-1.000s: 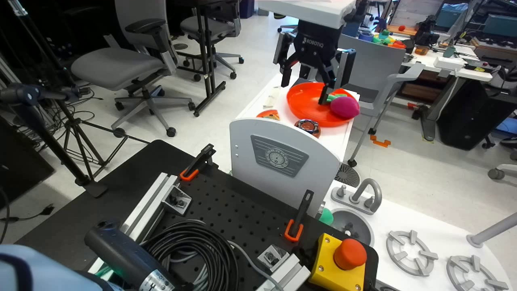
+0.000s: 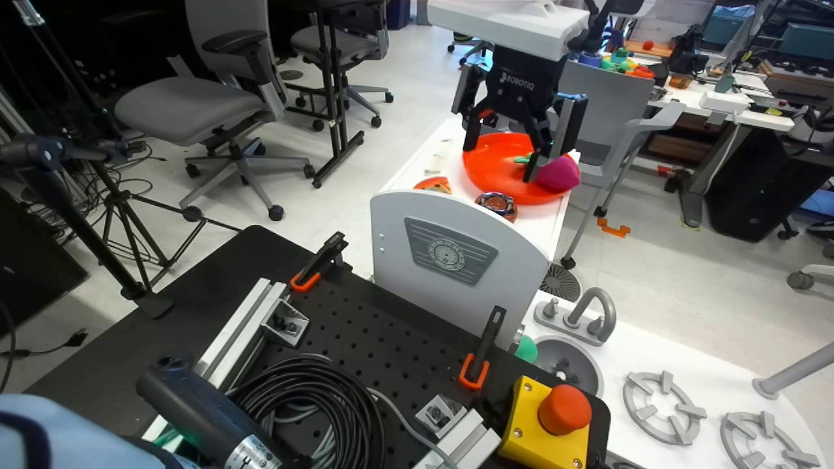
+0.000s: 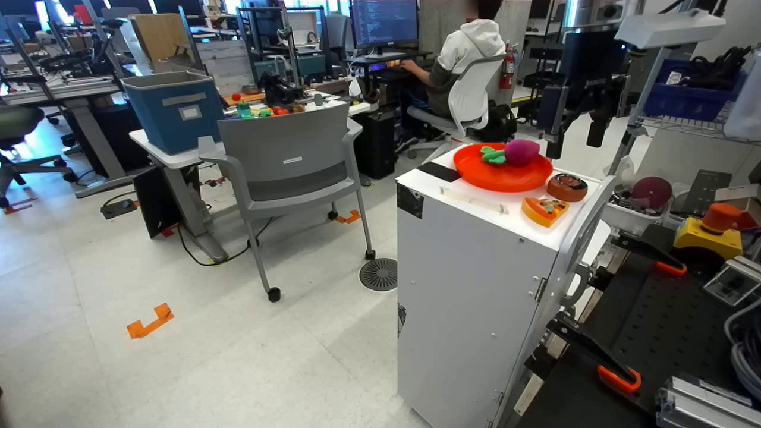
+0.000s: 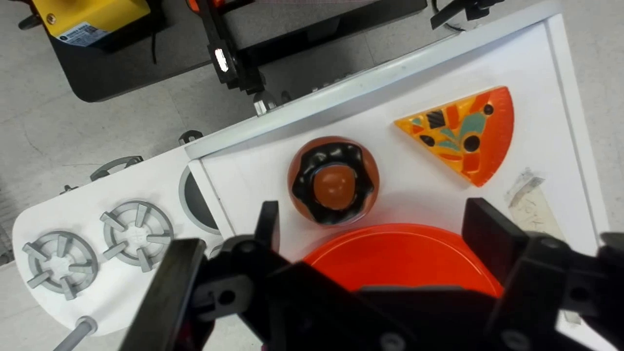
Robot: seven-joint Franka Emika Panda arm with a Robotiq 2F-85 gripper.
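Note:
My gripper stands open above the white cabinet top, its fingers wide apart and nothing between them. In the wrist view the fingers reach over a red plate, partly covered by the gripper. On that plate rests a purple toy vegetable with green leaves, which the gripper hides in the wrist view. Beside the plate lies a brown toy donut with black icing, apart from the fingers. A toy pizza slice lies flat near the corner of the cabinet top.
A grey upright panel borders the cabinet top. Adjoining are a toy sink and burners. A yellow emergency-stop box sits on the black table. A grey chair stands near the cabinet.
My gripper has shifted to the right and slightly downward in exterior view 1, still open. The plate, vegetable, donut and pizza slice have kept their places.

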